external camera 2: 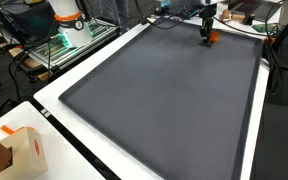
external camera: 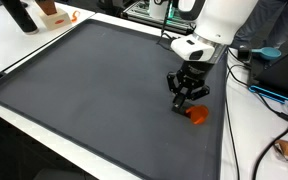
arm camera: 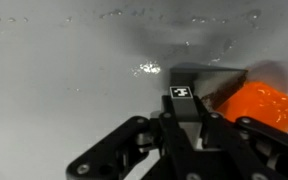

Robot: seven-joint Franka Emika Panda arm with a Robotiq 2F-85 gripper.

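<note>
Near the board's far right side, my gripper [external camera: 180, 103] is low over the grey surface. Its fingers are shut on a dark block [arm camera: 206, 78], though their grip is mostly hidden in the wrist view. Right beside that block is an orange piece [arm camera: 261, 104], and I cannot tell whether the two are joined. From exterior view 1 the orange piece [external camera: 197, 115] shows just right of the fingers. The same orange piece [external camera 2: 214, 37] appears small at the far edge in exterior view 2.
The grey board [external camera 2: 154, 95] is mostly bare, with wide free room on its left and front. Black cables [external camera: 271, 112] run along the right side. An orange-and-white item [external camera 2: 26, 150] stands off the board at the front left.
</note>
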